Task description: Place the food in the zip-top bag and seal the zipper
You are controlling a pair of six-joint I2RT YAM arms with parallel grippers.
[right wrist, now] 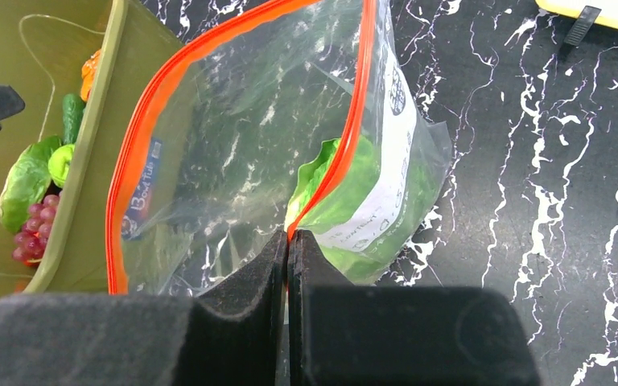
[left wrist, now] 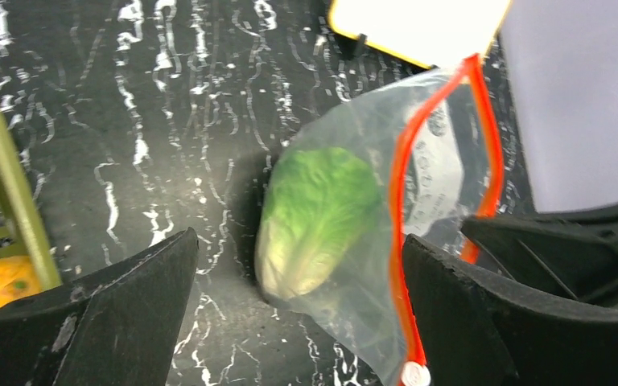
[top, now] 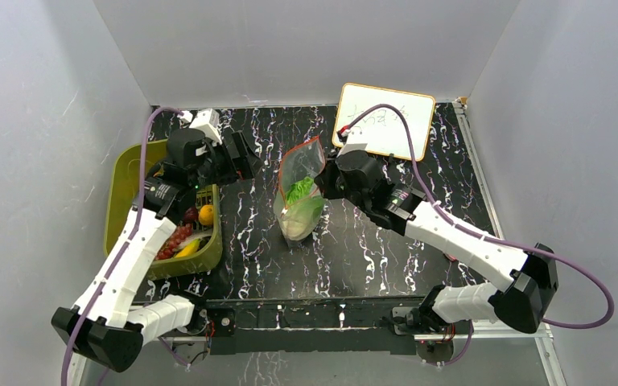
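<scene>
The clear zip top bag (top: pixel 299 213) with orange zipper edges stands mid-table, lettuce (left wrist: pixel 322 217) inside. My right gripper is shut at the bag's zipper rim, pinching the orange edge; the bag's mouth gapes. My left gripper (top: pixel 240 161) is open above and left of the bag, nothing between its fingers; in the left wrist view its fingers frame the bag from above.
A green bin (top: pixel 117 213) at the left holds grapes, a cucumber, a watermelon slice and other foods. A whiteboard (top: pixel 384 121) lies at the back right. The table's front right is clear.
</scene>
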